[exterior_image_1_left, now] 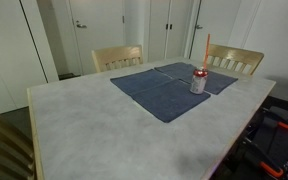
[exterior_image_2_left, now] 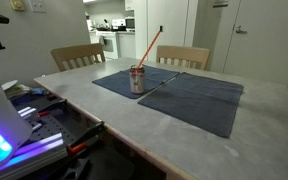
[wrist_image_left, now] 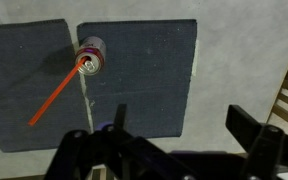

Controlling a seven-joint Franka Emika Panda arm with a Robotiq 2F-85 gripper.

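Observation:
A red and silver can (exterior_image_1_left: 199,81) stands upright on the dark cloths near the table's right side, and an orange straw (exterior_image_1_left: 207,50) sticks up from its top. From above, in the wrist view, the can (wrist_image_left: 91,54) shows at the upper left, with the straw (wrist_image_left: 54,94) slanting down and left. Two dark cloths (wrist_image_left: 139,100) lie side by side under and around it. My gripper is open at the bottom of the wrist view, its fingers wide apart and nothing between them. It hangs above the table, away from the can.
The left half of the white table (exterior_image_1_left: 74,115) is bare. Wooden chairs (exterior_image_1_left: 118,57) stand at the back edge, and another chair (exterior_image_1_left: 4,150) is at the near left.

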